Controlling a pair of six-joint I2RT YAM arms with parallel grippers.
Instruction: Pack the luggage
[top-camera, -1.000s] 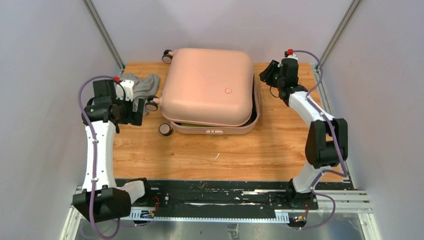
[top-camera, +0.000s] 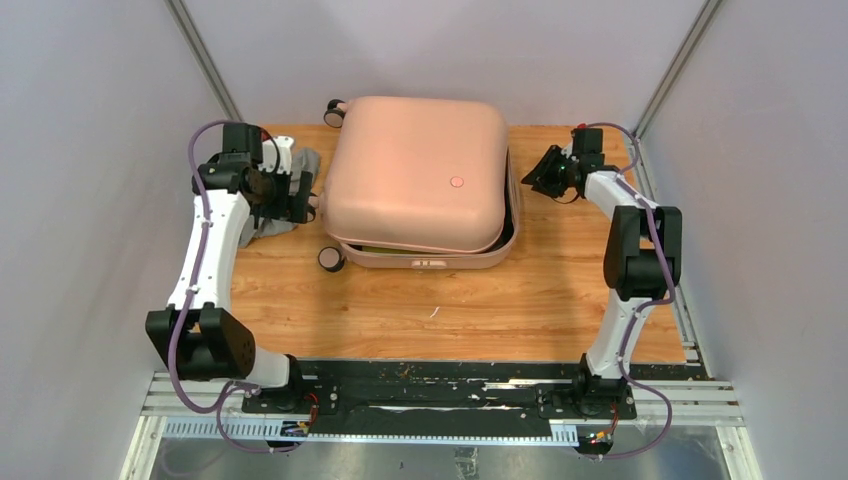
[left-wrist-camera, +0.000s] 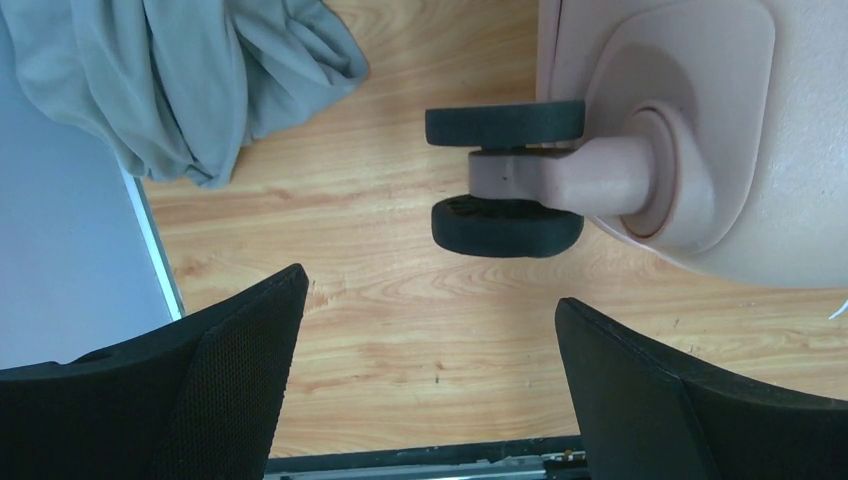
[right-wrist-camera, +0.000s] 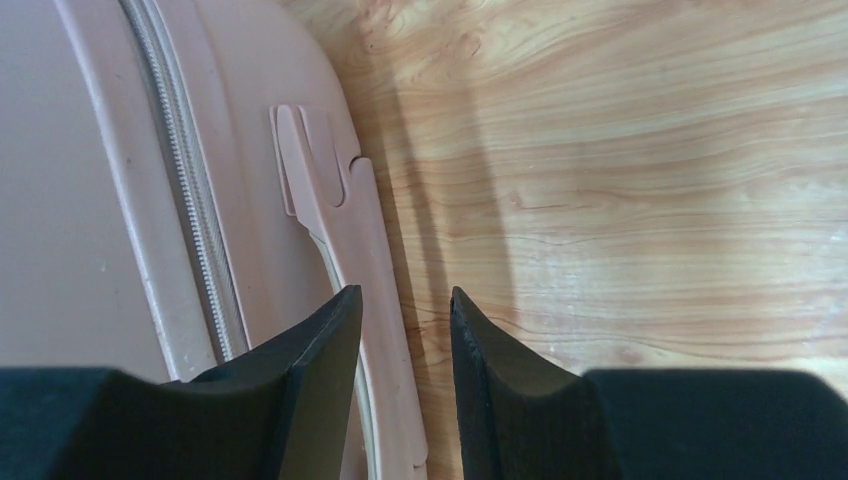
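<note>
A pink suitcase (top-camera: 415, 170) lies on the wooden floor with its lid resting slightly askew over the base, a dark gap showing along the right and front. My left gripper is open above the suitcase's left side, close to a wheel (left-wrist-camera: 505, 230); nothing is between its fingers. My right gripper is open beside the right side, where the zip (right-wrist-camera: 190, 190) and the base's rim show in the right wrist view, nothing held.
A grey cloth (left-wrist-camera: 180, 70) lies left of the suitcase, by the board's edge. Bare wood (top-camera: 480, 310) is free in front and to the right.
My left gripper has moved right and toward the suitcase's wheel. My right gripper has shifted toward the front, staying by the suitcase's right side. The suitcase has not moved.
</note>
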